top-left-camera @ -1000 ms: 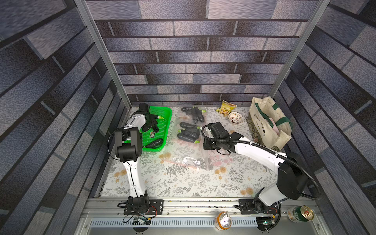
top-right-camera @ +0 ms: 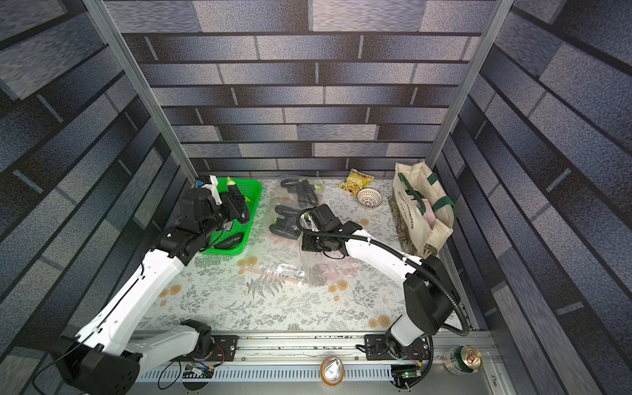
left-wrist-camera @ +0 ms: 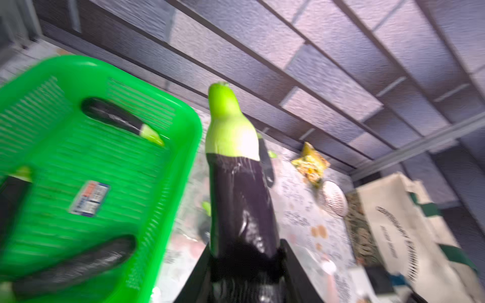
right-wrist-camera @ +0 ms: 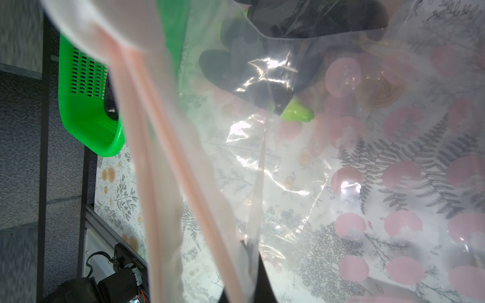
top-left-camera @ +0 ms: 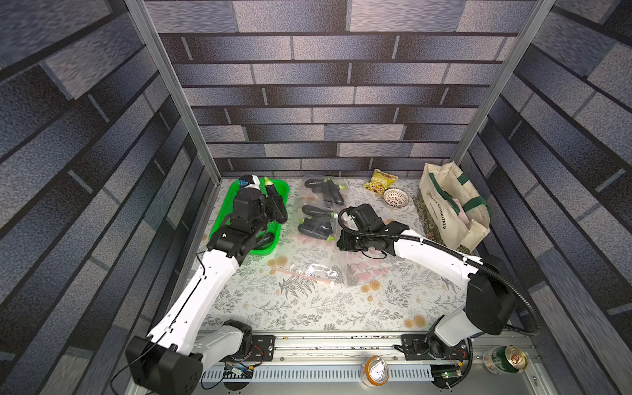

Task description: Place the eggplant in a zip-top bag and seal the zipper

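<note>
An eggplant (left-wrist-camera: 240,207) with a pale green top stands upright in my left gripper, which is shut on it, raised over the right side of the green basket (top-left-camera: 283,191). My right gripper is shut on the edge of a clear zip top bag (right-wrist-camera: 303,166), whose pink zipper strip (right-wrist-camera: 176,176) runs upward through the right wrist view. More eggplants (top-right-camera: 286,227) lie in clear bags in the middle of the table, and others (left-wrist-camera: 75,267) lie in the basket.
A yellow snack packet (top-left-camera: 380,181), a small patterned bowl (top-left-camera: 396,197) and a canvas tote (top-left-camera: 451,204) are at the back right. The front of the patterned table (top-left-camera: 296,309) is mostly clear.
My left arm has lifted an eggplant up out of the basket and swung toward the right, turning upright. My right arm has stayed about where it was.
</note>
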